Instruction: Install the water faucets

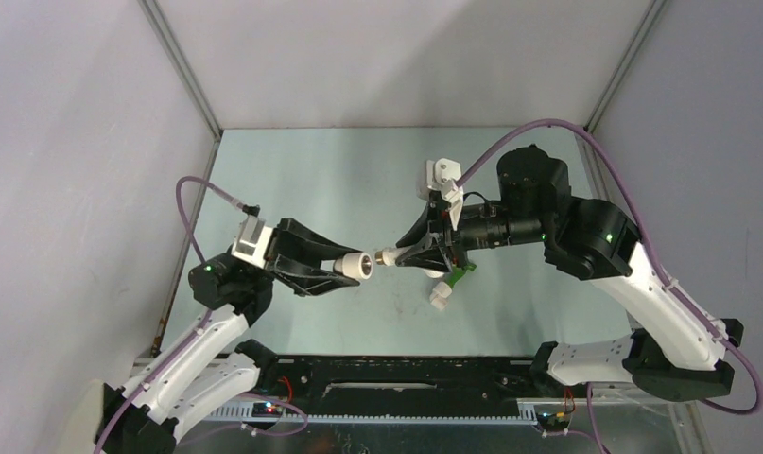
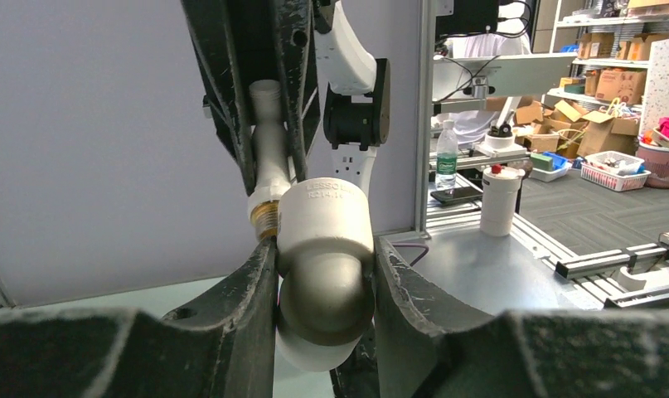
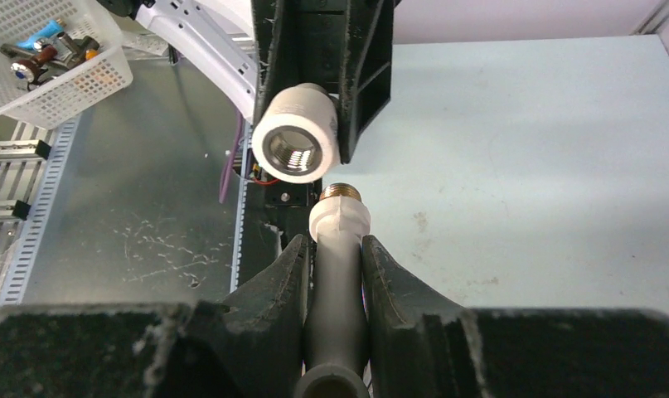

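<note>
My left gripper (image 1: 346, 268) is shut on a white pipe fitting (image 2: 324, 220). Its threaded metal socket (image 3: 293, 152) faces the right arm in the right wrist view. Opposite it, my right gripper (image 1: 413, 252) is closed around a white faucet (image 3: 339, 278), with fingers against both sides of its body. The faucet's brass threaded tip (image 3: 341, 191) points towards the fitting. Tip and socket are apart, with a small gap in the top view, and offset from each other in the right wrist view.
On the pale table (image 1: 358, 326) lies a green piece (image 1: 462, 271) with a white end (image 1: 440, 296), below the right gripper. A white basket (image 3: 74, 83) with metal fittings stands beyond the table. The table's middle and back are otherwise clear.
</note>
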